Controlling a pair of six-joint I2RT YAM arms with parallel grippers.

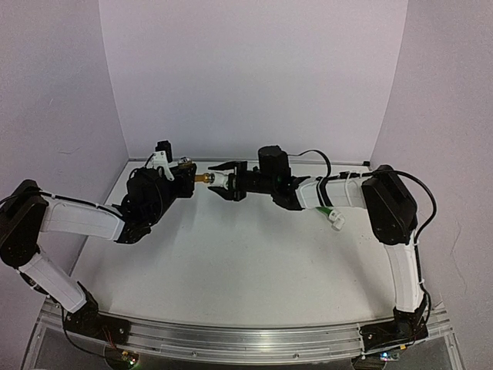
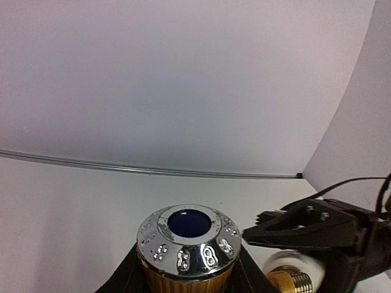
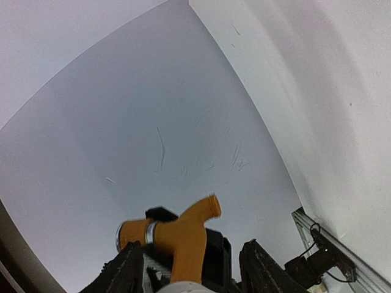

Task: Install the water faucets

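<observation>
A brass-coloured faucet (image 3: pixel 189 235) with a chrome knob (image 2: pixel 189 241) is held up off the table, my left gripper (image 1: pixel 189 179) shut on its body. Its threaded end (image 1: pixel 203 178) points right, toward a white fitting (image 1: pixel 220 180). That fitting sits at the faucet's end, between the spread fingers (image 1: pixel 226 165) of my right gripper (image 1: pixel 223 179). In the left wrist view the white fitting (image 2: pixel 311 267) looks blurred beside brass threads. Only its pale edge (image 3: pixel 186 287) shows in the right wrist view, so whether both fingers press on it is unclear.
A green and white pipe piece (image 1: pixel 333 218) lies on the white table (image 1: pixel 231 270) under the right forearm, partly covered. Most of the tabletop is bare. Walls rise at the back and both sides, and a metal rail (image 1: pixel 231 339) runs along the front.
</observation>
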